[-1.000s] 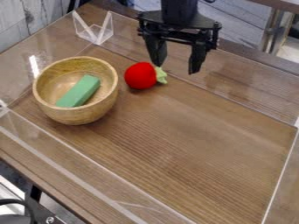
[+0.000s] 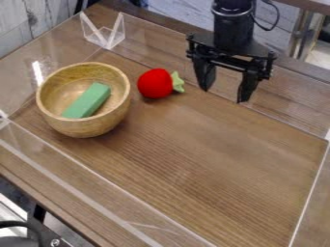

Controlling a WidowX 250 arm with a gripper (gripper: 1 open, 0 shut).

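Observation:
My gripper (image 2: 230, 69) is at the top right of the camera view, a black body with fingers pointing down over bare wooden table; it is open. To its left lies a red round object (image 2: 156, 83) with a small light green part at its right. At the left a wooden bowl (image 2: 85, 125) holds a green block (image 2: 81, 104).
A clear wire-like or plastic item (image 2: 103, 31) stands at the upper left. The wooden table (image 2: 206, 174) is free across the front and right. Dark cables or parts show at the bottom left corner.
The gripper has shifted slightly to the right since a second ago. The bowl, green block and red object look unmoved.

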